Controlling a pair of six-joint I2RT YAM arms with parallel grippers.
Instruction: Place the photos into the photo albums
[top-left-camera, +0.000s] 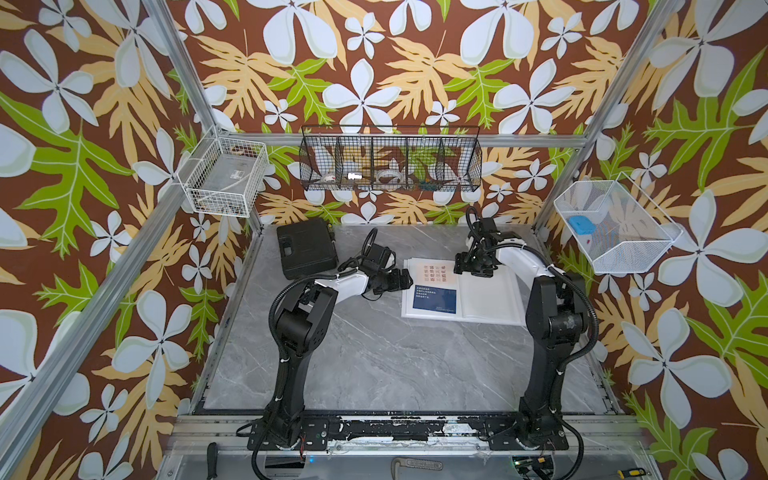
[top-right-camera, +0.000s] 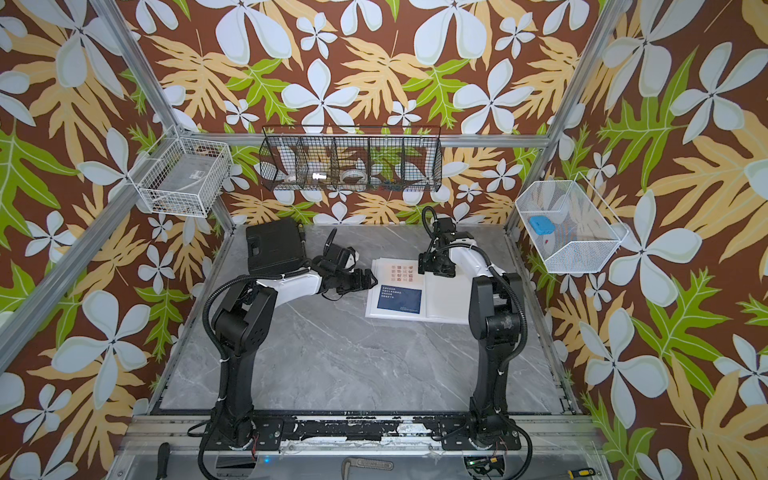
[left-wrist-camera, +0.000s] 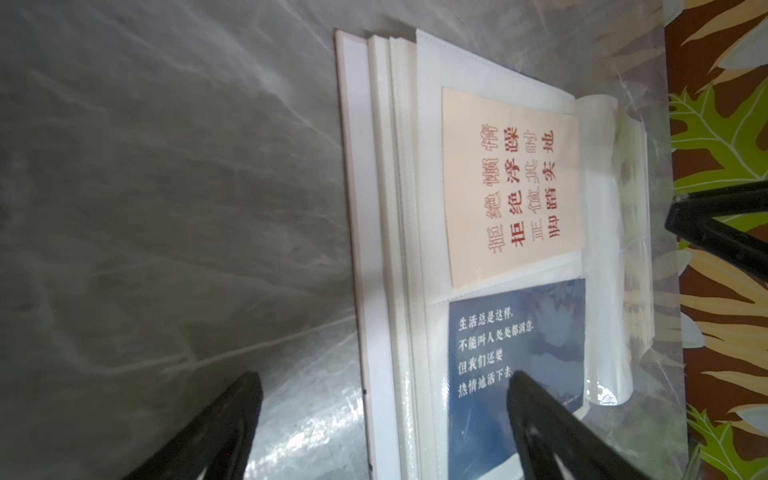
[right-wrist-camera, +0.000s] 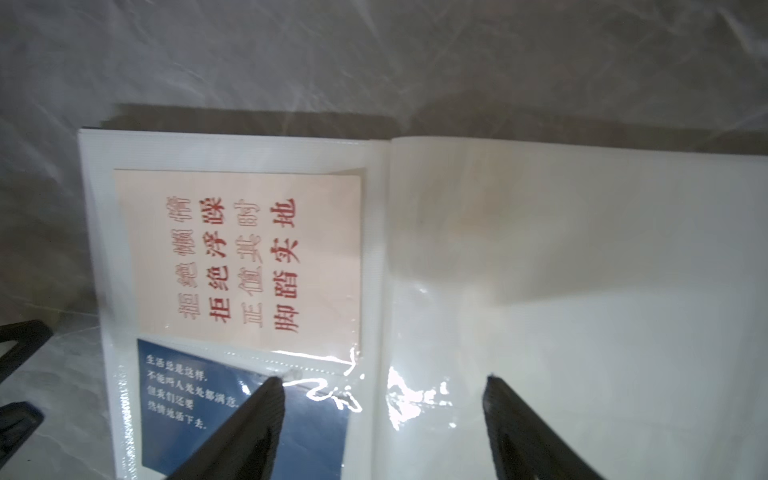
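Note:
The photo album (top-left-camera: 496, 304) lies spread on the table, its right page blank. On its left page, a peach photo with red characters (right-wrist-camera: 248, 256) sits in the upper pocket and a dark blue photo with white text (left-wrist-camera: 504, 352) in the lower one. My left gripper is open at the album's left edge, nothing between its fingers. Over the upper part of the album, near the middle fold, my right gripper stands open and empty. In the left wrist view the far page bows upward at the fold.
A black case (top-left-camera: 306, 248) stands at the back left of the table. Wire baskets hang around it: white at left (top-left-camera: 228, 176), black at back (top-left-camera: 390, 162), white mesh at right (top-left-camera: 616, 224) with a blue item (top-left-camera: 581, 225). The front table is clear.

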